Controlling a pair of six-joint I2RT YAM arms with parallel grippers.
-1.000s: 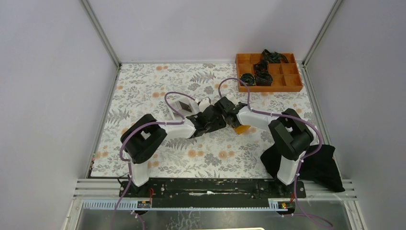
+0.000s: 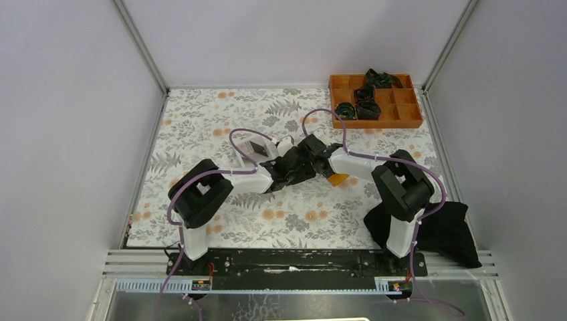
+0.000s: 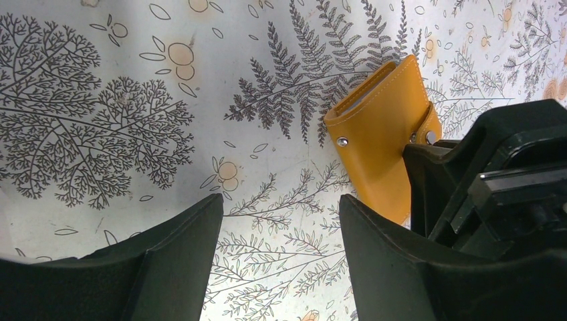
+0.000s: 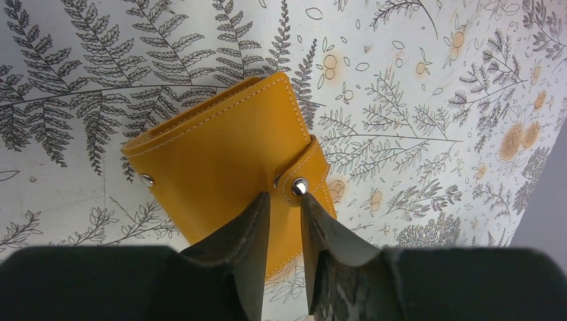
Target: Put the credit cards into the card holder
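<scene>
The orange leather card holder (image 4: 214,164), with a snap-button strap, lies on the floral surface. My right gripper is over it at the snap (image 4: 299,186), its fingertips a little apart; whether they touch the leather is unclear. In the left wrist view the holder (image 3: 371,154) lies at upper right, partly behind the right gripper's dark body (image 3: 488,180). My left gripper stands open beside it, nothing between its fingers. A white object with a dark slot (image 2: 254,146), partly hidden by the left arm, lies to the left; no cards can be clearly made out.
An orange compartment tray (image 2: 404,117) holding dark bundled items stands at the back right. A black cloth (image 2: 448,234) lies at the front right. The back left and front middle of the surface are clear.
In the top view my right arm has shifted very slightly compared with a second ago. My left arm has stayed in place.
</scene>
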